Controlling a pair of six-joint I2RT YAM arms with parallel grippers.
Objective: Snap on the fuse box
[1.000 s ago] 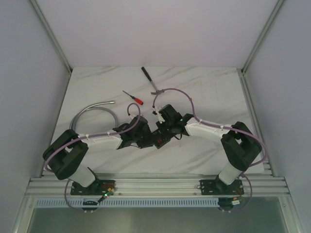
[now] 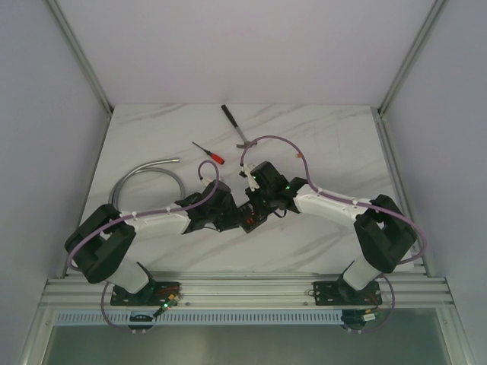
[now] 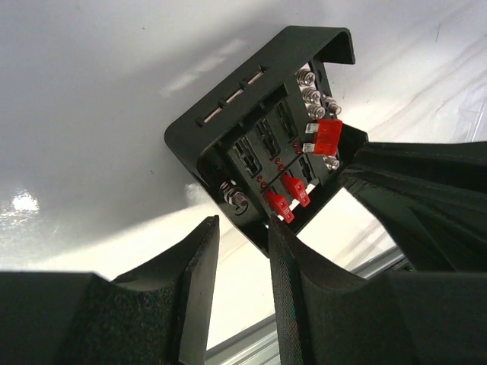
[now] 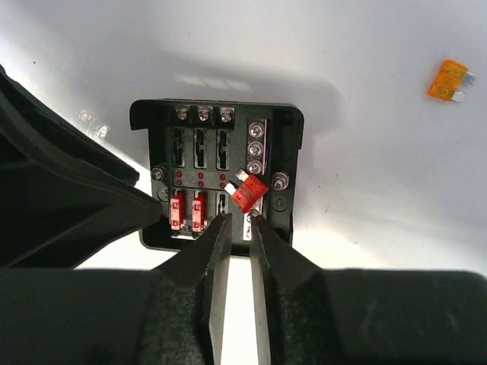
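The black fuse box (image 4: 285, 213) lies on the white table between my grippers. Two red fuses (image 4: 198, 210) stand upright in its lower slots; a red fuse (image 4: 247, 193) sits tilted over the screw column at the right. In the left wrist view my left gripper is at the box's edge, fingertips close together with a narrow gap. In the right wrist view my right gripper is just below the tilted red fuse, fingertips close together; whether anything is between them is unclear.
An orange fuse (image 4: 449, 80) lies on the table right of the box. A screwdriver (image 2: 215, 157), a hammer (image 2: 236, 123) and a grey hose (image 2: 122, 182) lie farther back and left. The back right of the table is clear.
The right arm has shifted slightly to the right and forward since a second ago; the left arm is almost unchanged.
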